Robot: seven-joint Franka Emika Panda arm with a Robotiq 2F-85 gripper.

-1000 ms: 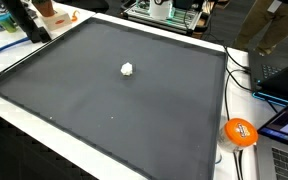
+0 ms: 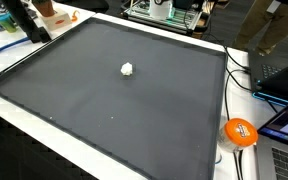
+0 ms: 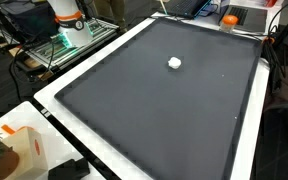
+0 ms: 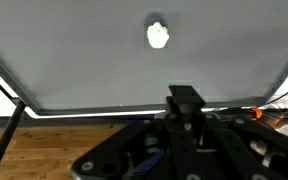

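A small white lumpy object (image 2: 126,69) lies alone on the dark grey board, toward its far side. It is also seen in the other exterior view as a white lump (image 3: 174,62), and in the wrist view as a white blob (image 4: 158,36). My black gripper shows in the wrist view near the board's edge, apart from the white object. Its fingers look closed together. A tiny teal speck shows by the tips, but what lies between them is too small to make out. Neither exterior view shows the gripper clearly.
The grey board (image 2: 114,110) is otherwise bare. An orange-topped container (image 2: 238,134) stands beside it near a laptop (image 2: 279,155) and cables. An orange-and-white item (image 3: 22,150) with a brown pot sits at the near left corner in exterior view 2.
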